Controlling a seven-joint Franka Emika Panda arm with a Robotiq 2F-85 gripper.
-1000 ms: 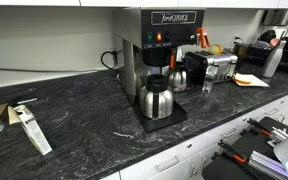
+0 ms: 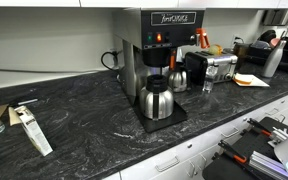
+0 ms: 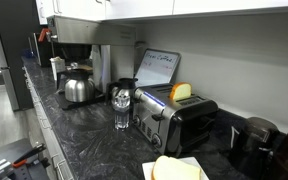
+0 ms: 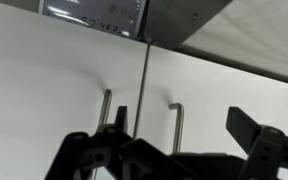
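Observation:
In the wrist view my gripper is open, its dark fingers spread wide with nothing between them. Beyond it are white cabinet doors (image 4: 49, 85) with two metal handles (image 4: 178, 128). A toaster (image 3: 174, 122) stands on the dark counter (image 3: 89, 150), a piece of bread (image 3: 181, 91) showing at its top. More bread (image 3: 174, 168) lies on white paper in front. The coffee maker (image 2: 132, 55) holds a steel carafe (image 2: 156, 100) on its base. Neither exterior view shows my gripper clearly.
A clear glass or bottle (image 3: 122, 108) stands beside the toaster. An open carton (image 2: 34, 130) lies at the counter's left. Between carton and coffee maker the counter is clear. Dark containers (image 3: 252, 145) crowd the toaster's far side.
The white arm part at the right edge of exterior view 1 has shifted slightly. Everything on the counter looks the same.

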